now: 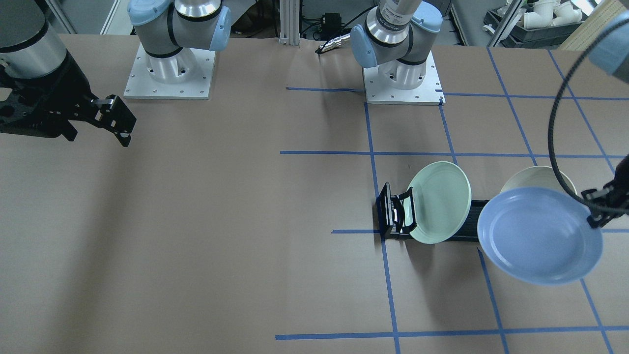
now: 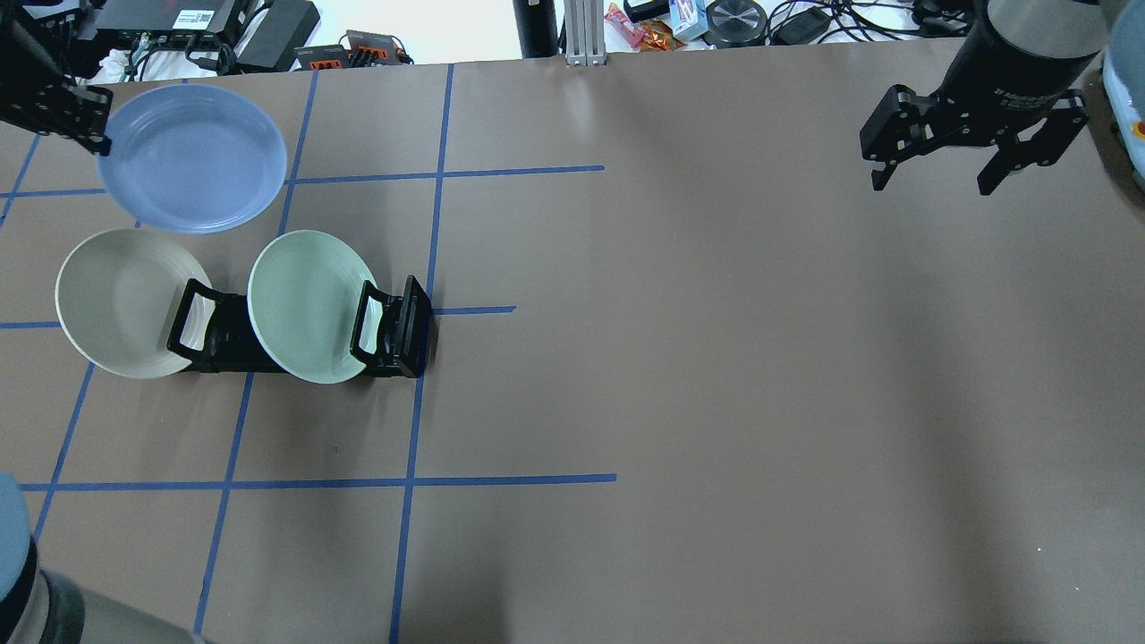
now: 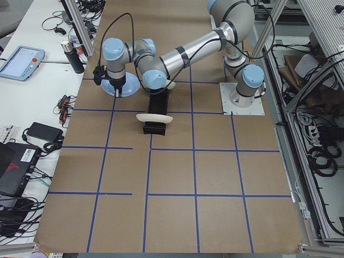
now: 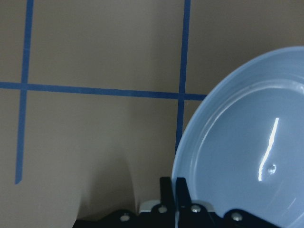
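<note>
A light blue plate [image 1: 539, 236] is held up by its rim in my gripper at the right of the front view; in the top view the plate [image 2: 193, 159] is at the upper left. In the wrist view the rim runs between my closed fingers. A black rack [image 2: 225, 338] holds a pale green plate [image 2: 309, 306] and a cream plate [image 2: 123, 302], both tilted. In the front view the blue plate hides part of the cream plate [image 1: 530, 176].
Blue tape lines grid the tan table [image 1: 236, 236]. Other arms stand at the left and back of the front view, idle. The middle and left of the table are clear; cables and devices line the edge beyond.
</note>
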